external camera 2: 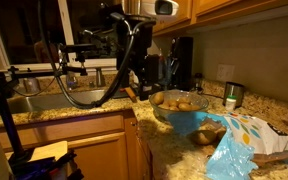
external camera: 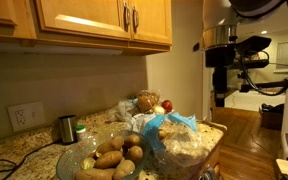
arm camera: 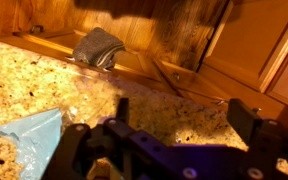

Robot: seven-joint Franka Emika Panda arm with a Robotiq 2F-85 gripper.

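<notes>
My gripper stands open in the wrist view, with its dark fingers wide apart and nothing between them. It hangs over the front edge of the speckled counter (arm camera: 74, 85). In exterior view 1 the arm comes down at the right, above and to the right of a clear plastic bag (external camera: 187, 145) and a blue bag (external camera: 172, 126). A glass bowl (external camera: 66, 164) of potatoes (external camera: 110, 159) sits at the front left, well away from the gripper. Exterior view 2 shows the same potatoes (external camera 2: 181, 101) farther back, beside the corner.
A grey cloth (arm camera: 99, 48) lies beyond the counter edge, near wooden cabinet fronts (arm camera: 249, 45). A dark metal canister (external camera: 67, 130) stands by the wall. Upper cabinets (external camera: 94, 18) overhang the counter. A sink (external camera 2: 44, 103) lies left in exterior view 2.
</notes>
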